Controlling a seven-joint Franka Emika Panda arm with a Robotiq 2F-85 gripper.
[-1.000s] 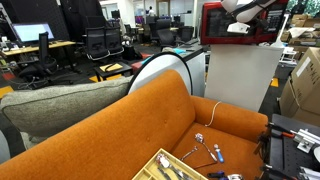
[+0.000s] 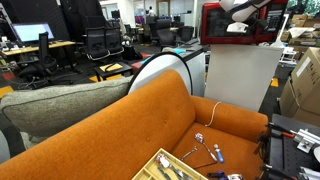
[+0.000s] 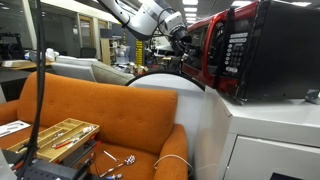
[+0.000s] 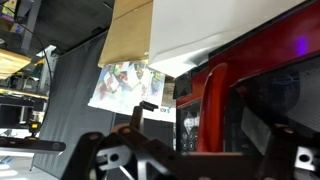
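A red microwave [image 3: 200,45] with a dark door stands on a white cabinet at the right of exterior view 2. Its red curved handle [image 4: 212,110] runs upright through the wrist view. My gripper is open, with one finger to each side of the handle in that view; whether either finger touches it I cannot tell. From outside, the gripper [image 3: 182,42] appears close against the microwave's front. In exterior view 1 the arm reaches in from the upper right, and the gripper [image 2: 238,28] overlaps the red microwave [image 2: 218,17]. The microwave's inside cannot be seen.
An orange sofa [image 3: 110,105] fills the space below the arm, with a wooden tray [image 3: 60,138] of utensils and several loose metal tools on it. The white cabinet [image 3: 270,140] stands under the microwave. Open air lies between arm and sofa.
My gripper has shifted only slightly by the microwave's front. The sofa, tray and tools look unmoved.
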